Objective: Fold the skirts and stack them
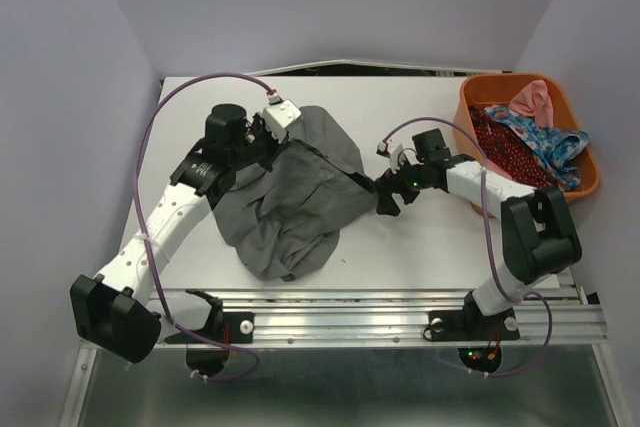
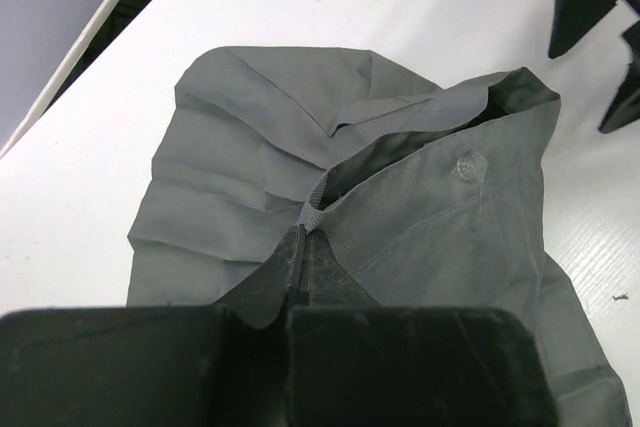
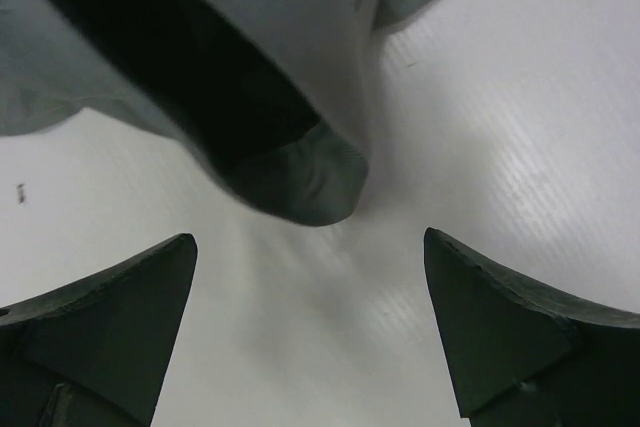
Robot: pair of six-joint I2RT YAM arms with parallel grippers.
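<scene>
A grey skirt (image 1: 290, 212) lies spread and rumpled on the white table, with a raised, open fold along its upper edge running toward the right. My left gripper is shut on that edge near the upper middle of the cloth, pinching it at its tips. My right gripper (image 1: 390, 185) stands open just beside the right end of the fold; in the right wrist view the folded corner (image 3: 310, 182) sits beyond and between its two spread fingertips, with nothing visibly pinched.
An orange basket (image 1: 585, 182) at the right holds red patterned, blue patterned and pink cloths. The table (image 1: 400, 257) is clear at the front right and along the back.
</scene>
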